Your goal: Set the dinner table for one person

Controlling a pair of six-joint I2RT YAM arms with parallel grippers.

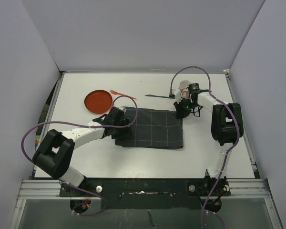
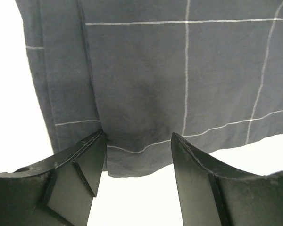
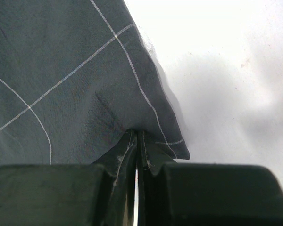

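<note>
A dark grey placemat cloth with white grid lines [image 1: 152, 133] lies in the middle of the table, folded along its left side. My left gripper is over that left part, its fingers apart with cloth below and between them. My right gripper is shut at the cloth's upper right corner in the top view, the fabric pinched between its tips. A red plate [image 1: 98, 101] lies at the back left.
An orange utensil [image 1: 116, 92] and a dark blue knife [image 1: 157, 95] lie behind the cloth. A pale cup [image 1: 184, 84] stands at the back right, partly behind the right arm. The front of the table is clear.
</note>
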